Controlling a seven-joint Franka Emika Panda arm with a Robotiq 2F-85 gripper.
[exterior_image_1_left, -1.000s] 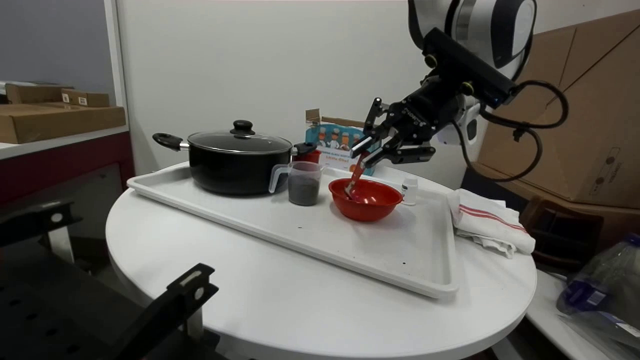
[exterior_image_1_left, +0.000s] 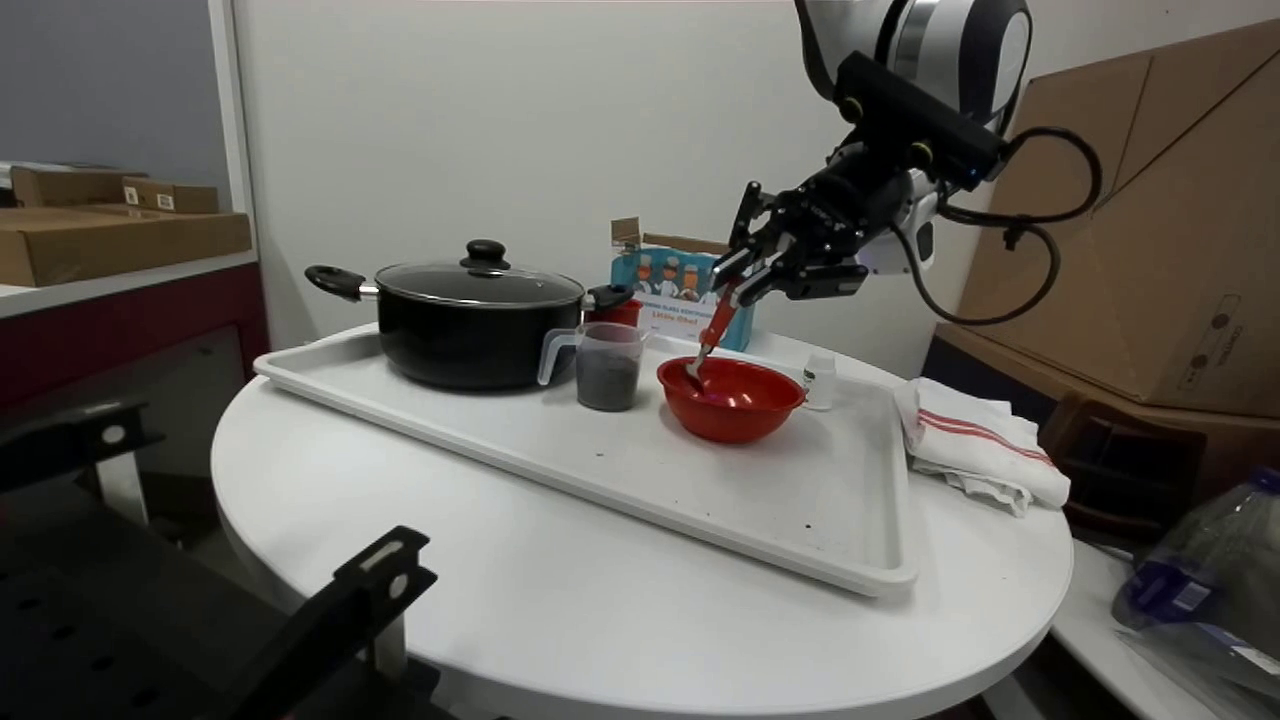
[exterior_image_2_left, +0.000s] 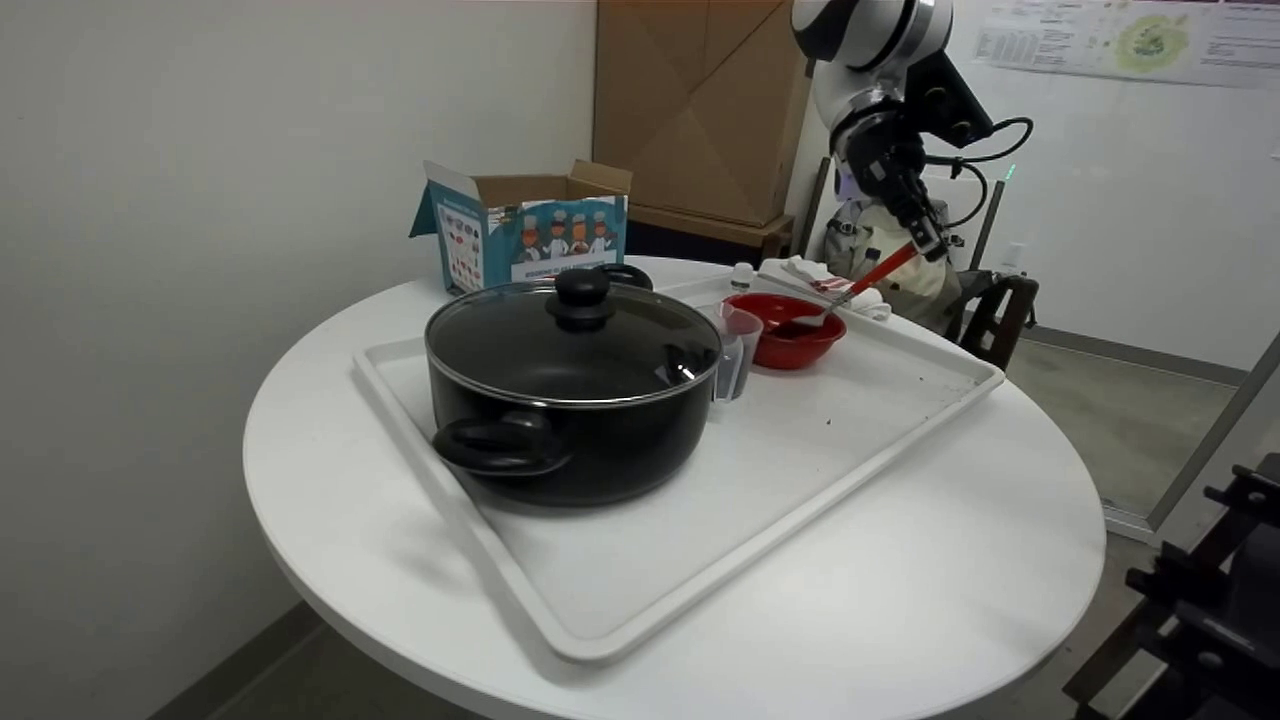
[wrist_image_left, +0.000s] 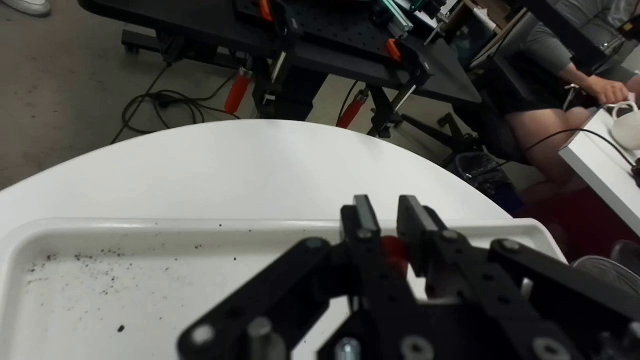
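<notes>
Tilted over the red bowl (exterior_image_1_left: 734, 414) is a red-handled utensil (exterior_image_1_left: 719, 322), its metal lower end dipping inside the rim. My gripper (exterior_image_1_left: 737, 288) is shut on the upper part of that handle, above the bowl. From the other side, exterior view 2 has the handle (exterior_image_2_left: 882, 269) slanting down from the gripper (exterior_image_2_left: 932, 250) to the bowl (exterior_image_2_left: 801, 349). In the wrist view, a bit of red handle (wrist_image_left: 394, 251) appears between the two fingers. The bowl's contents are mostly hidden; a small pinkish patch is visible inside.
The bowl stands on a white tray (exterior_image_1_left: 768, 546) beside a clear measuring cup (exterior_image_1_left: 608, 366) with dark contents. A lidded black pot (exterior_image_1_left: 474, 324) is farther left. Behind stand a small white bottle (exterior_image_1_left: 819, 380) and a blue box (exterior_image_1_left: 672, 288); a folded towel (exterior_image_1_left: 978, 438) lies right. The tray's front is largely clear.
The gripper has risen slightly and its wrist has shifted left, still holding the utensil. The handle now sits a little higher and to the right. The bowl has stayed in place.
</notes>
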